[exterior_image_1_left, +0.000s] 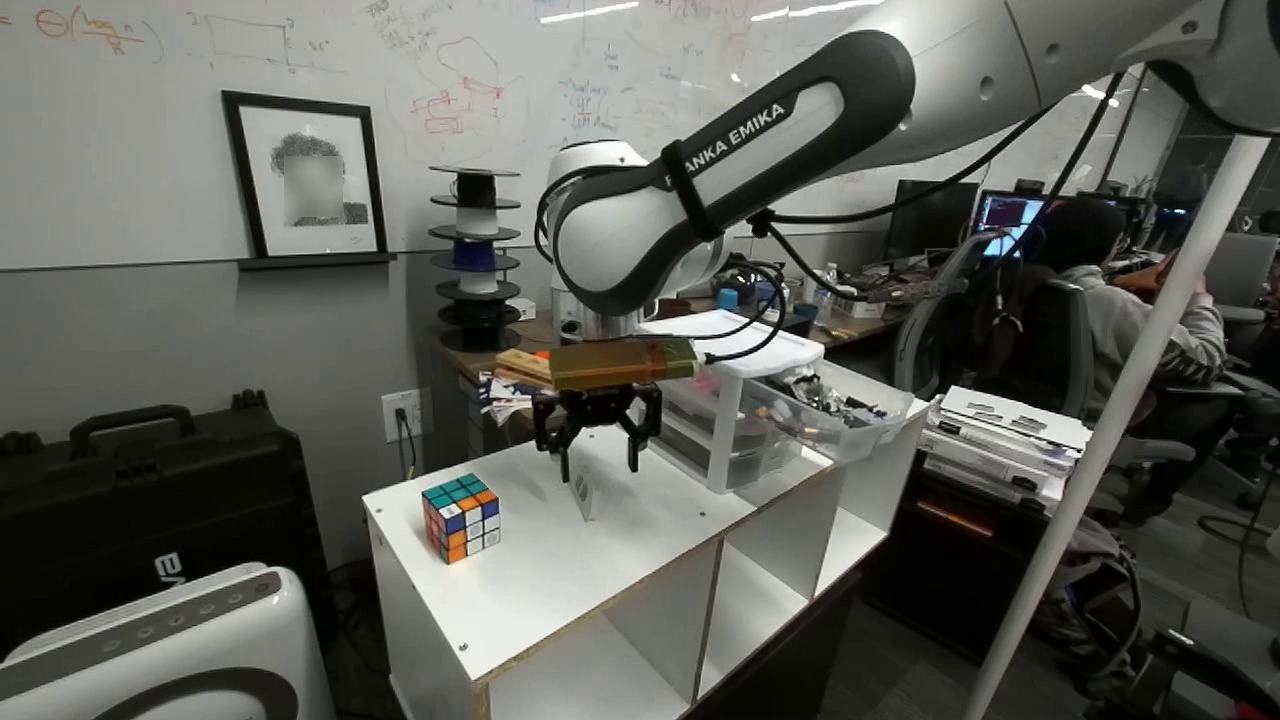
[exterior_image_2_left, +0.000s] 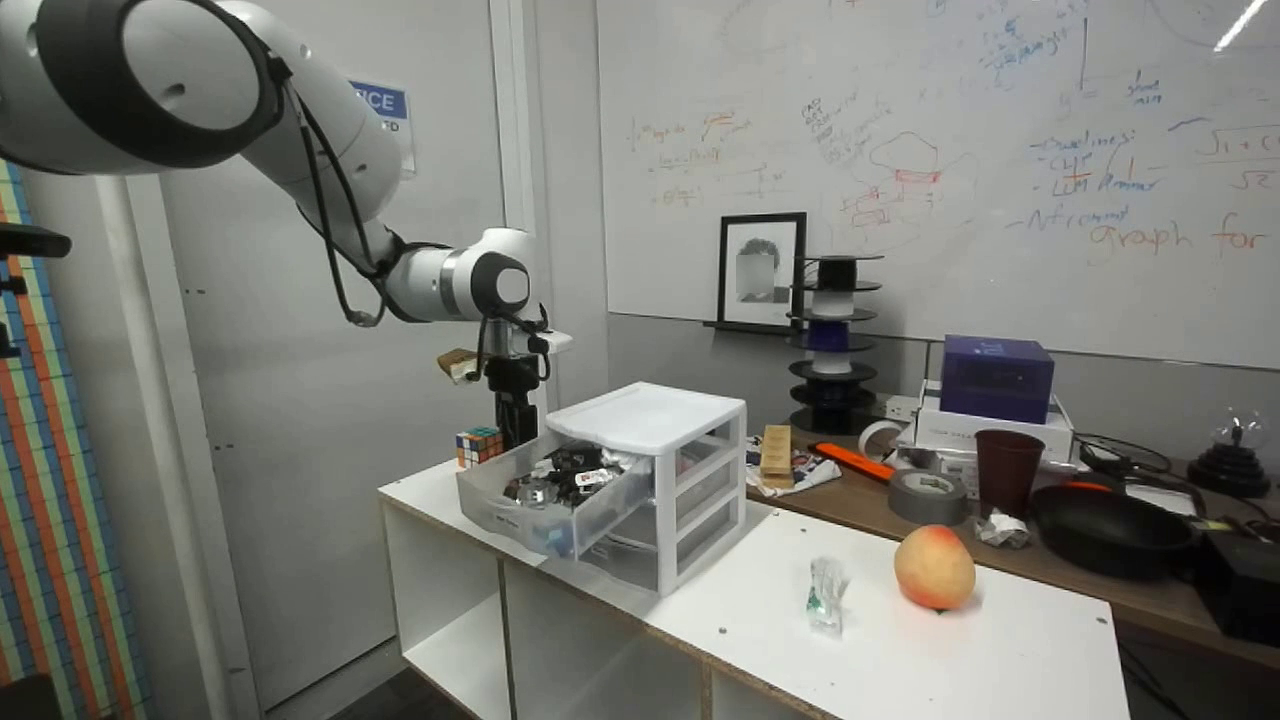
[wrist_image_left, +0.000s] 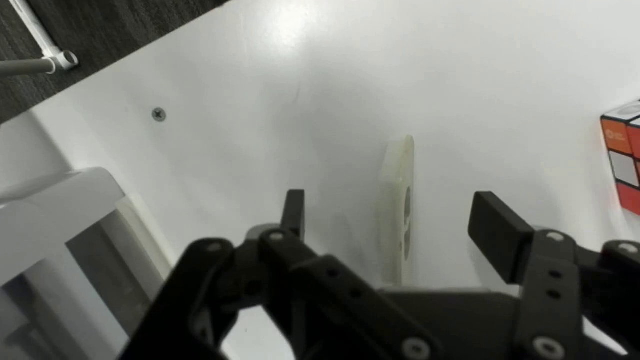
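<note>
A thin pale block (wrist_image_left: 396, 210) stands on edge on the white cabinet top, holes showing in its side face. In exterior view 1 this block (exterior_image_1_left: 584, 492) is just below my gripper (exterior_image_1_left: 600, 466), clear of the fingers. The wrist view has my gripper open, one finger on each side of the block and nothing held. A Rubik's cube (exterior_image_1_left: 461, 518) rests on the cabinet top to the left of the block in exterior view 1; only its edge shows at the right of the wrist view.
A white drawer unit (exterior_image_2_left: 648, 414) stands close by, its filled clear drawer (exterior_image_2_left: 552, 498) pulled out. Beyond the unit lie a peach-coloured fruit (exterior_image_2_left: 935, 566) and a small clear wrapped item (exterior_image_2_left: 827, 594). The cabinet's front edge is near; bare white surface surrounds the block.
</note>
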